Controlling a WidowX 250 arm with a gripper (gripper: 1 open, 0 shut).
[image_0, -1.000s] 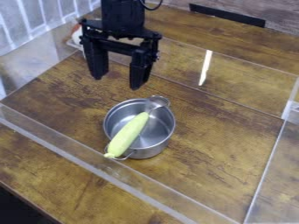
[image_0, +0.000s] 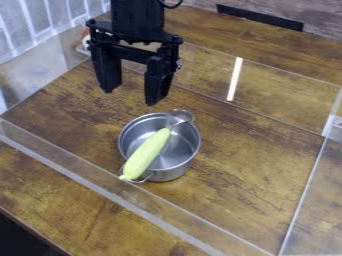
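A steel pot (image_0: 181, 153) with wire handles sits on the wooden table, a pale yellow-green corn-like piece (image_0: 142, 157) lying in it and reaching over the near rim. My gripper (image_0: 132, 88) hangs behind and above the pot, dark and open, with its two fingers apart and nothing between them.
Clear panels border the wooden surface (image_0: 247, 190) along the front and right. A small pale reddish object (image_0: 86, 38) is partly hidden behind the gripper at the back left. The table to the right of the pot is clear.
My gripper has shifted slightly to the left. The pot and the piece in it have not moved.
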